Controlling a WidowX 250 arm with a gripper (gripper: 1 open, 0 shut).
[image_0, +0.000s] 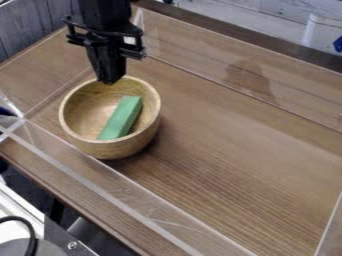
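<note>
A wooden bowl (80, 135) sits on the left half of the wooden table, with a green block (120, 117) lying inside it. My black gripper (110, 76) hangs above the back rim of the bowl, shut, with nothing visible between its fingers.
The wooden tabletop (234, 160) is clear to the right of the bowl. A blue and white object stands at the top right edge. Grey hardware and cables are at the lower left, off the table's edge.
</note>
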